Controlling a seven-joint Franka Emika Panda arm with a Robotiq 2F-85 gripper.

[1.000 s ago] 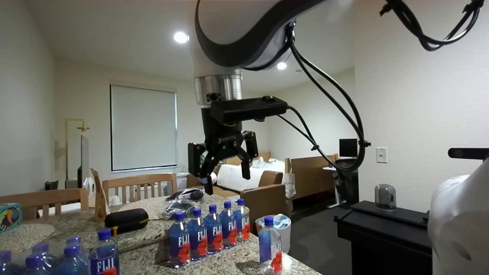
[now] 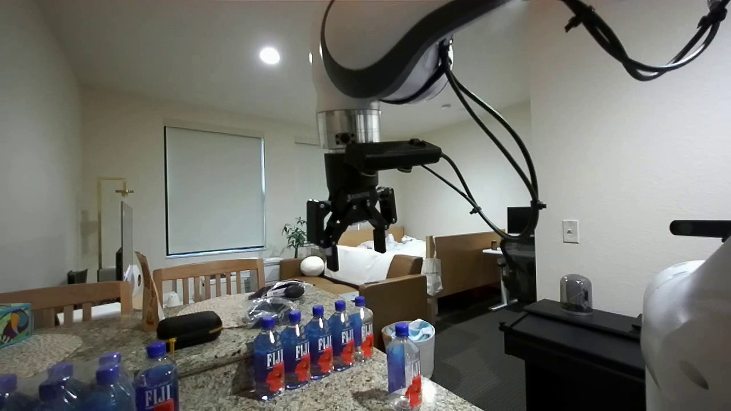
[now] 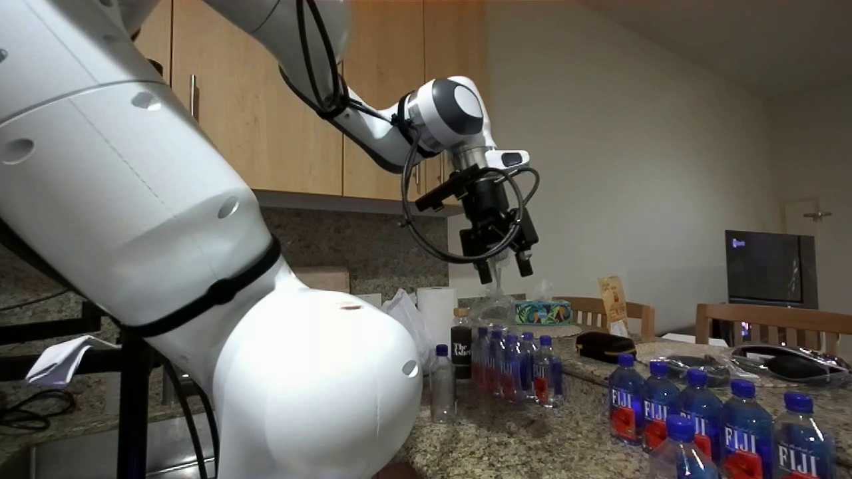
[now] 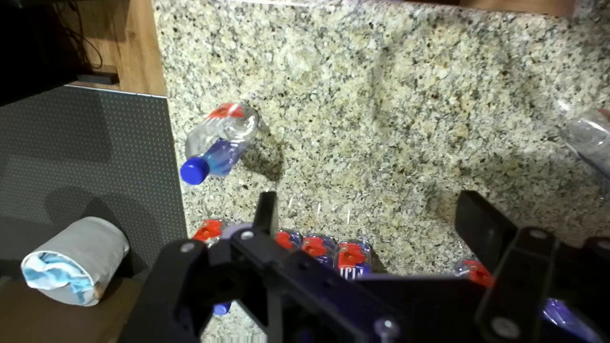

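Note:
My gripper [image 2: 354, 257] hangs open in the air above the granite counter, fingers pointing down and nothing between them. Below it, a row of several Fiji bottles [image 2: 318, 342] with blue caps stands along the raised ledge; in the wrist view the black fingers hide part of this row. Apart from the row, a single Fiji bottle [image 4: 221, 137] stands upright near the counter's edge, lying up and left of the fingers in the wrist view. Another cluster of bottles [image 3: 515, 363] stands on the opposite side, next to a dark-labelled bottle [image 3: 461, 343] and a clear bottle [image 3: 442, 387].
A black case [image 2: 189, 327] and bagged items [image 2: 270, 308] rest on the raised ledge behind the row. Beyond the counter edge, a waste bin [image 4: 80, 260] stands on the floor. The middle of the counter [image 4: 366, 114] is bare.
In exterior view 1, my gripper has moved up and to the right, away from the row of bottles. It remains open, and the bottles stand where they were.

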